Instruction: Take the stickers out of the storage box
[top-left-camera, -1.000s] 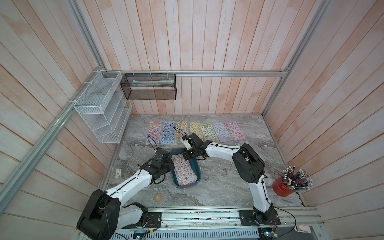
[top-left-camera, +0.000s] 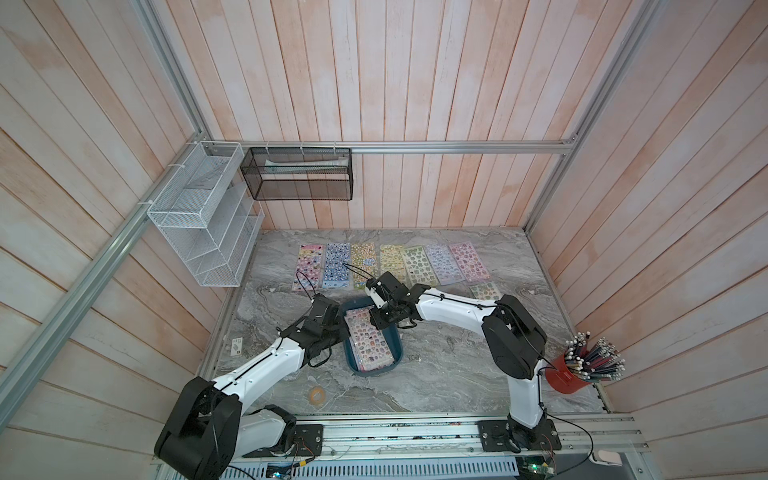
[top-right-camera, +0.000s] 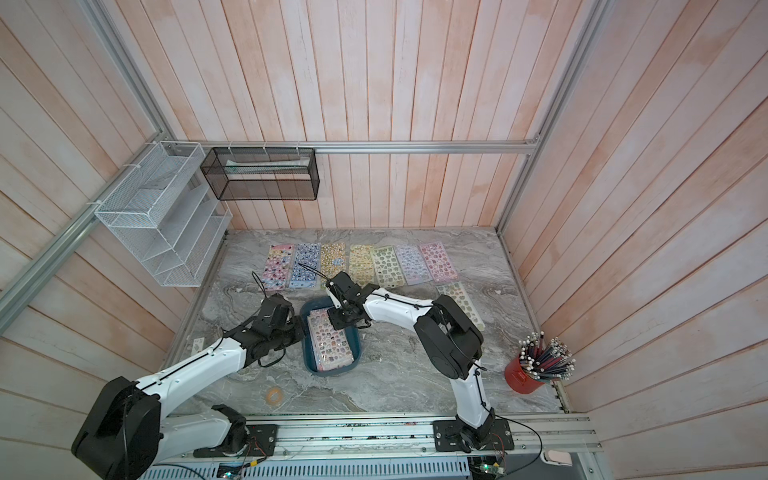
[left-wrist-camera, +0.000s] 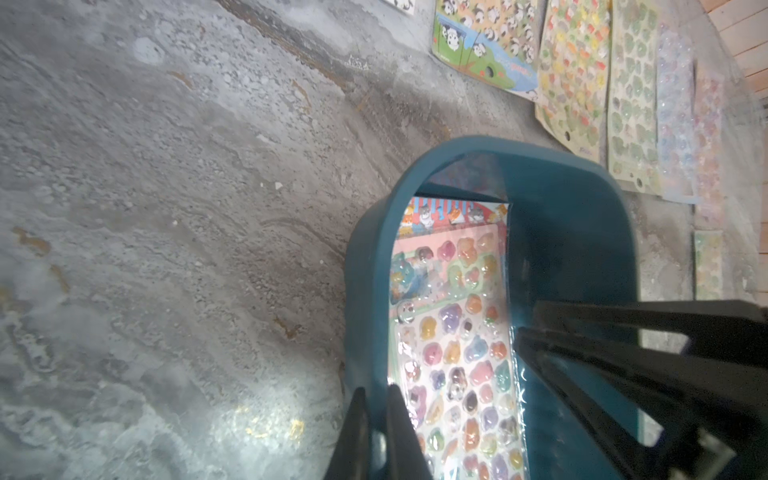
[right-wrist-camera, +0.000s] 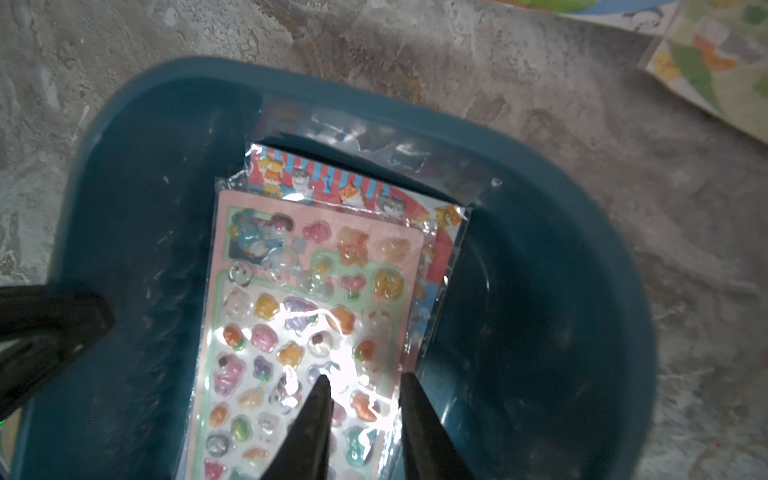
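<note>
The dark teal storage box (left-wrist-camera: 480, 145) stands on the marbled table. Inside lies a pink-edged sticker sheet (right-wrist-camera: 264, 336) with puffy shapes, over a second sheet with a red-and-blue animal border (right-wrist-camera: 352, 188). My left gripper is shut on the box's left wall. Over the sheets in the box, my right gripper is part open; its fingertips appear near the top sheet's right edge. Nothing visibly fills the gap except the view of the sheet below, and whether they touch it is unclear.
Several sticker sheets (top-left-camera: 416, 265) lie in a row behind the box, with another sheet (top-right-camera: 461, 304) to their right. A red pot of pens (top-left-camera: 565, 376) stands far right. A tan ring (top-right-camera: 273, 396) lies at the front left. Table space right of the box is clear.
Over the last second the right arm's elbow has shifted right and its gripper has come slightly higher over the box. The top sheet has shifted slightly. The left arm stays put.
</note>
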